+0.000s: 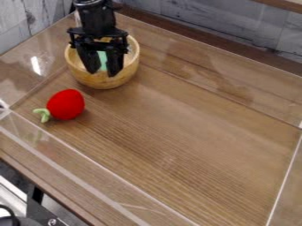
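Note:
My black gripper (98, 42) is over a yellow bowl (115, 78) at the upper left, with its fingers down inside it. A pale green object (101, 60) lies in the bowl between or behind the fingers; whether it is gripped is hard to tell. A red object with a green top (67, 105), like a strawberry or radish toy, lies below the bowl to the left.
The wooden table (189, 141) is clear across the middle and right. A pale wall edge borders the top left and the far right.

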